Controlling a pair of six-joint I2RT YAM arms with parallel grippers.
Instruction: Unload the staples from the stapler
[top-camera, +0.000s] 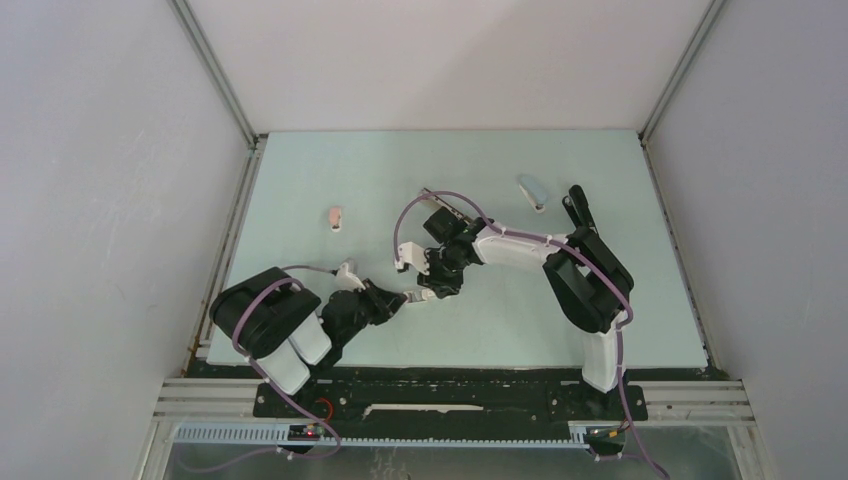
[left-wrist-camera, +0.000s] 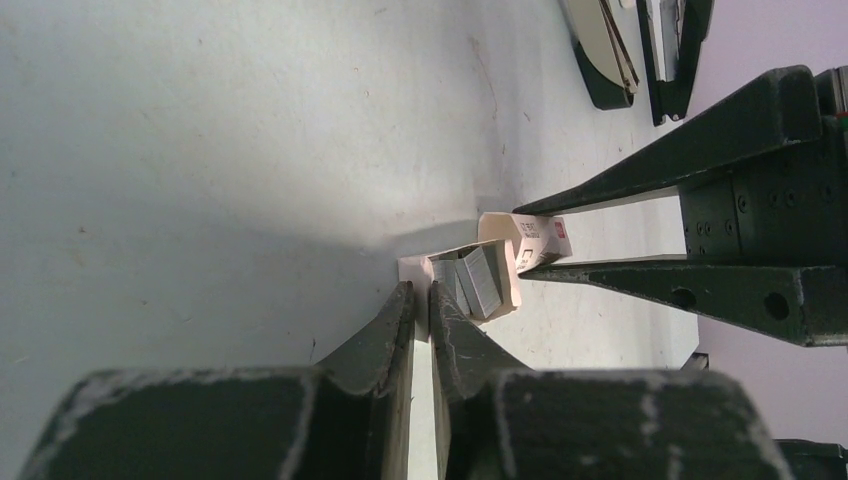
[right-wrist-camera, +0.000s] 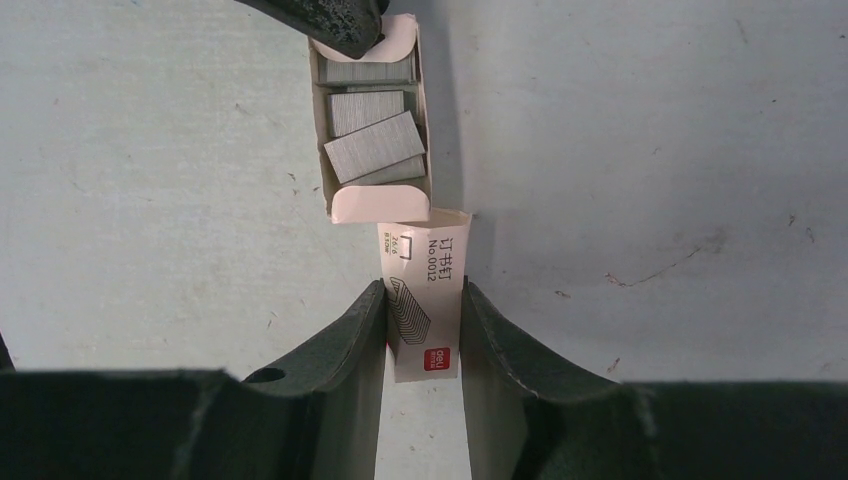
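A small pale paper staple box is drawn apart, its open inner tray (right-wrist-camera: 378, 150) lying end to end with its printed sleeve (right-wrist-camera: 425, 310). Several grey staple strips (right-wrist-camera: 375, 145) lie loose in the tray, one of them slanted. In the left wrist view my left gripper is shut on the tray's end wall. The sleeve is pinched by my right gripper. The tray's near end still touches or slightly enters the sleeve's mouth; which one, I cannot tell. A long stapler (top-camera: 447, 206) lies behind the right arm, partly covered by it.
A blue-grey stapler (top-camera: 533, 192) and a black stapler (top-camera: 579, 211) lie at the back right. A small pink-and-white object (top-camera: 335, 218) rests at the back left. The table's front middle and right are clear. Both arms nearly meet at the box.
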